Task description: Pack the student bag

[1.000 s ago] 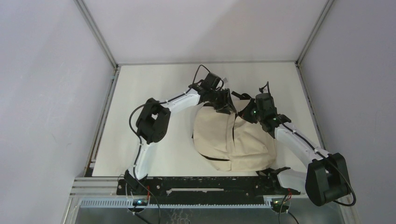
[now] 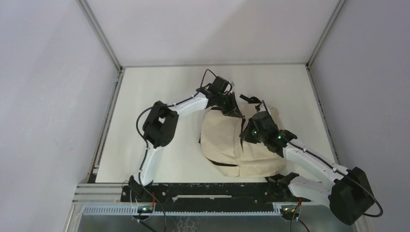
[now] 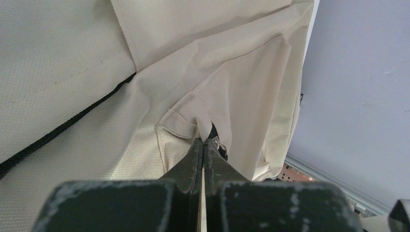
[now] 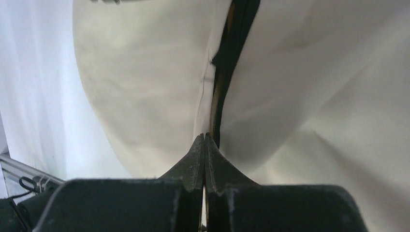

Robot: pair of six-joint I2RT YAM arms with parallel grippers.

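Observation:
A cream cloth bag [image 2: 220, 140] lies flat on the white table, with a dark zipper strip [image 4: 231, 48] down its middle. My left gripper [image 2: 241, 116] is shut at the strip's far end; in the left wrist view its fingertips [image 3: 198, 150] sit on a folded fabric tab with a small dark piece by them, though I cannot tell whether anything is pinched. My right gripper [image 2: 243, 136] is shut further down the strip; in the right wrist view its fingertips [image 4: 198, 150] touch at the strip's edge, with nothing visible between them.
The table [image 2: 125, 125] is bare on the left and at the back. Side walls [image 2: 367, 96] stand close on both sides, and black straps [image 2: 249, 98] stick out at the bag's back edge.
My right gripper has moved down along the strip toward the table's front, and its arm has shifted with it. The left gripper is almost unmoved.

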